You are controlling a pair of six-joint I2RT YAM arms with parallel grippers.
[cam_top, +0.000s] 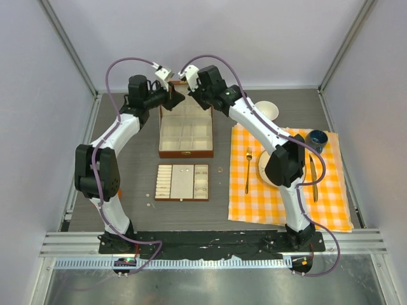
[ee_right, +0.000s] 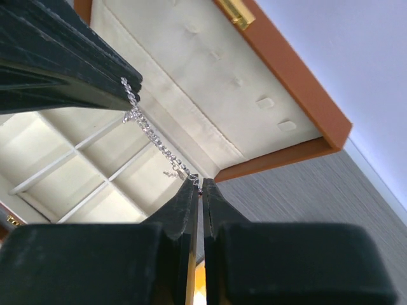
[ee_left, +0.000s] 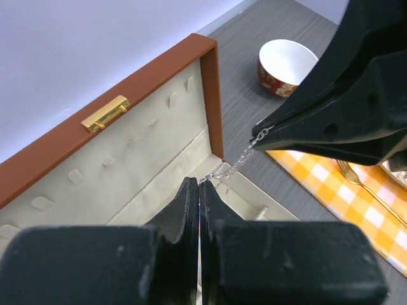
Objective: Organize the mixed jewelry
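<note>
A thin silver chain (ee_left: 235,166) stretches between my grippers above the open jewelry box (cam_top: 186,152), whose cream compartments and lid (ee_right: 216,76) show. My left gripper is shut at one end of the chain. My right gripper is shut on the other end, with a short piece dangling. A flat jewelry tray (cam_top: 181,183) with rolls and small compartments lies in front of the box; small pieces are too small to tell apart.
At the right, a checked cloth (cam_top: 241,210) holds a fork (cam_top: 248,171), a plate (cam_top: 264,166) and a dark mug (cam_top: 316,141). A bowl (cam_top: 267,109) stands behind it. Small loose items lie left of the tray.
</note>
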